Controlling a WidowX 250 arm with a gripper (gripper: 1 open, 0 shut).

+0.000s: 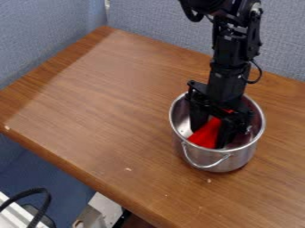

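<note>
A metal pot [212,158] with a wire handle stands on the right side of the wooden table. My black gripper [217,119] reaches down inside it, at a red object [205,135] that lies in the pot. The fingertips are dark and partly hidden by the red object and the rim, so I cannot see clearly how they grip it.
The wooden table [95,98] is clear to the left and middle. Grey padded walls stand behind it. At the bottom left, off the table's edge, are a black cable and some pale hardware.
</note>
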